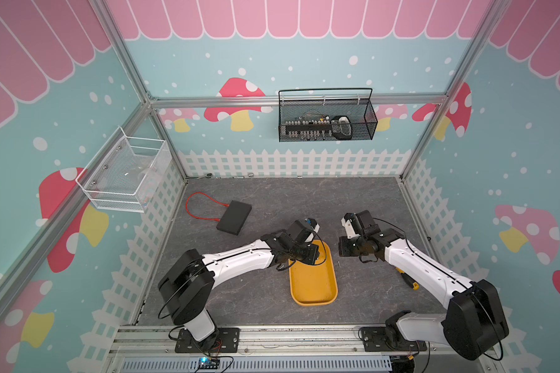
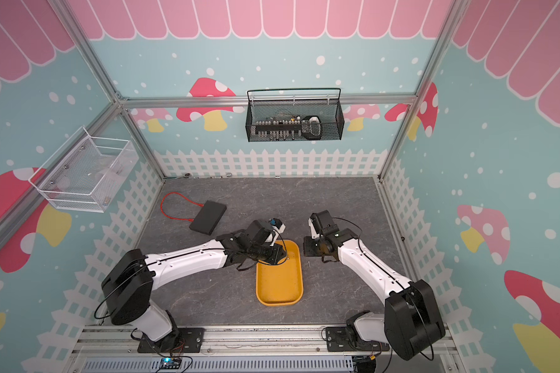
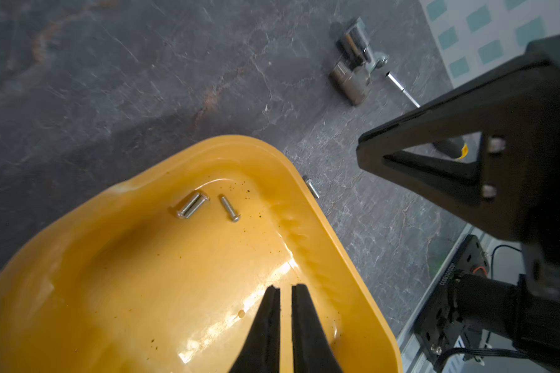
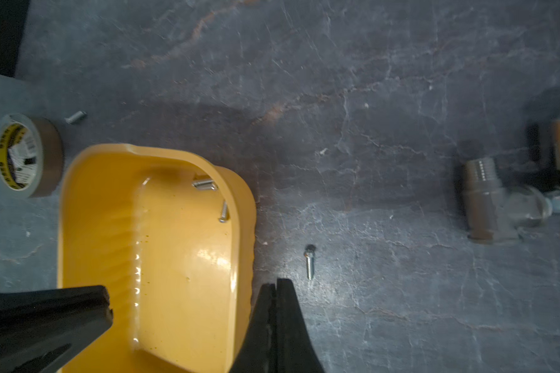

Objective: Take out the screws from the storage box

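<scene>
The yellow storage box (image 3: 345, 251) lies open on the table. At its far end, two silver screws (image 3: 193, 204) sit side by side with a third screw (image 3: 229, 208) near them. Outside the box on its right, one screw (image 4: 310, 262) rests on the table; on the left another small screw (image 4: 76, 117) shows. My left gripper hangs over the box with its fingers parted slightly and nothing between them. To the right of the box, my right gripper is shut above the table, with nothing visible between its fingers.
A tape roll (image 4: 31, 155) stands left of the box. Grey pipe fittings (image 4: 491, 205) lie on the right, and a screwdriver (image 1: 409, 279) is near the right arm. A black pad with a red cord (image 1: 233, 216) lies at the left. The table's back is mostly clear.
</scene>
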